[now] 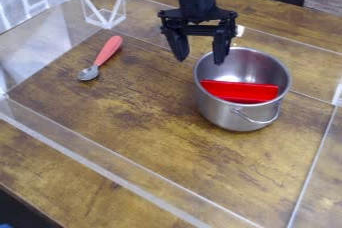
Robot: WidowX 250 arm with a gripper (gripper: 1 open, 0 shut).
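My black gripper (201, 34) hangs at the top centre, open with nothing between its fingers, just behind and above the left rim of a steel pot (238, 115). The pot stands upright on the wooden table (127, 152) at the right, with a red block (241, 91) lying inside it and a wire handle at its front.
A spoon with a red handle (110, 49) lies at the left. Clear plastic walls (27, 7) edge the work area. The front and middle of the table are free.
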